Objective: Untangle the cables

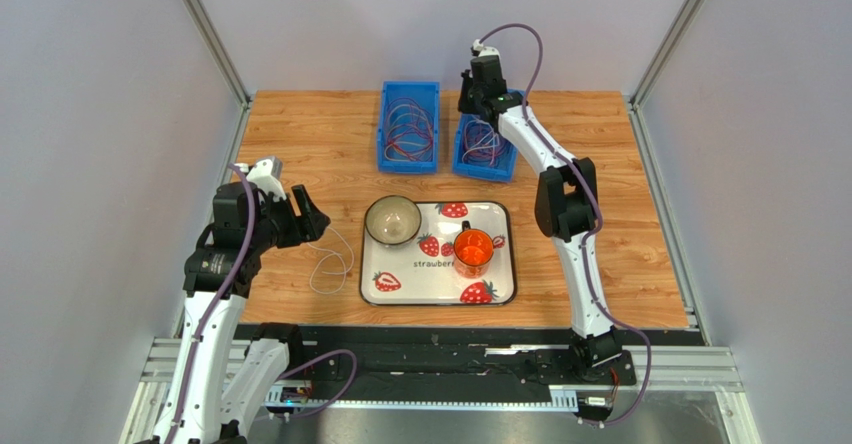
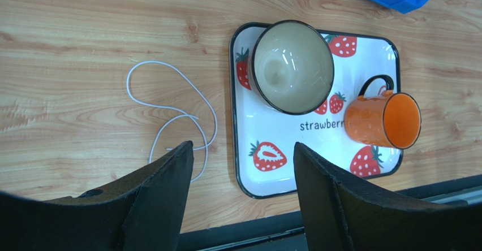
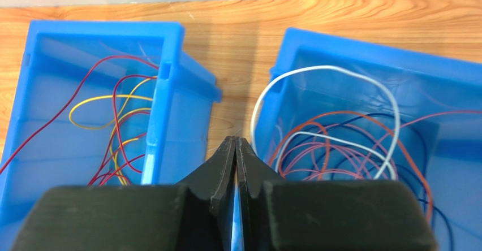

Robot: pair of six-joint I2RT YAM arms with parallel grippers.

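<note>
Two blue bins of cables stand at the back: the left bin (image 3: 51, 31) holds red and yellow cables, the right bin (image 3: 362, 46) red, pink, dark blue and white cables (image 3: 328, 69). My right gripper is shut over the right bin's back-left side; the white cable runs down behind its fingertips. A loose white cable (image 2: 192, 85) lies looped on the wood, left of the tray. My left gripper hangs open above that area, nothing between its fingers.
A strawberry tray (image 1: 395, 289) holds a bowl (image 1: 393, 220) and an orange mug (image 1: 473, 252) at front centre. The wooden table (image 1: 625, 264) is bare at the right, and at the back left.
</note>
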